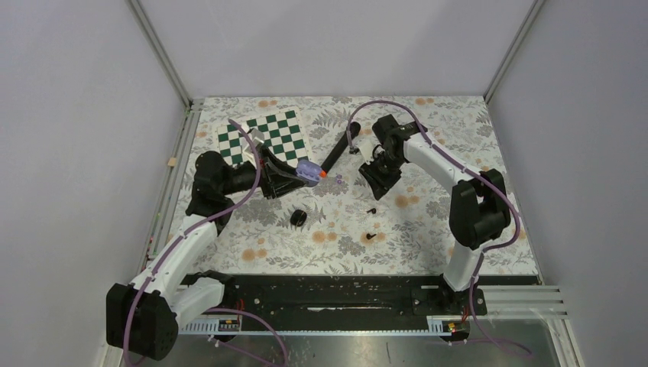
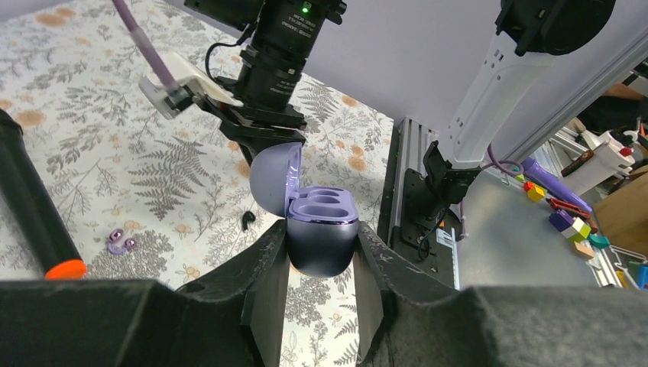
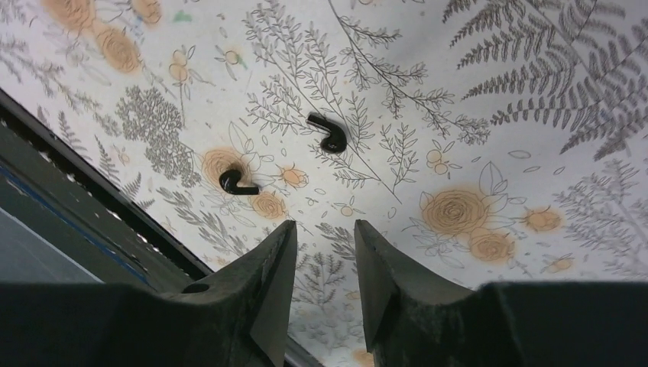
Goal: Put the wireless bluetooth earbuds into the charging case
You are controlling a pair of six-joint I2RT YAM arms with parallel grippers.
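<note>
A lilac charging case (image 2: 321,229), lid raised and earbud slots visible, is held upright by my left gripper, shut on it; from above the case (image 1: 309,172) sits left of centre. My right gripper points down over the cloth, its fingers a little apart with nothing between them. Below it lie two black earbuds, one (image 3: 333,134) nearer the middle of its view and one (image 3: 233,183) further left; from above they (image 1: 371,235) are near the front half.
A black case (image 1: 298,218) lies front-left. A black rod with orange end (image 1: 340,145), a checkered board (image 1: 260,130) and small purple pieces (image 1: 338,179) are behind. The front right cloth is mostly clear.
</note>
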